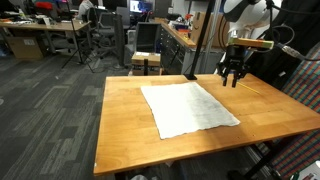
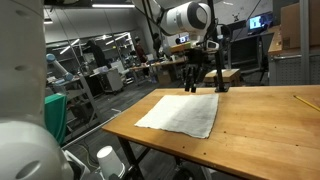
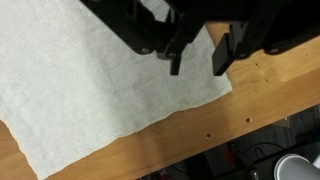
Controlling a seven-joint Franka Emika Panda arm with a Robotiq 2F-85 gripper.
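A white cloth (image 1: 188, 106) lies spread flat on the wooden table (image 1: 122, 129). In the wrist view, one corner of the cloth (image 3: 110, 90) reaches close under the gripper. My gripper (image 1: 230, 83) hangs above the table near the cloth's right side, clear of it. Its fingers (image 3: 176, 60) stand apart, open, with nothing between them. From the second exterior view, the gripper (image 2: 188, 85) is seen over the far edge of the cloth (image 2: 180, 113).
Bare tabletop lies left of the cloth and also to its right. A thin yellow stick (image 1: 250, 88) rests toward the back right. In the wrist view a white round object (image 3: 296, 168) sits beyond the table edge, near dark cables.
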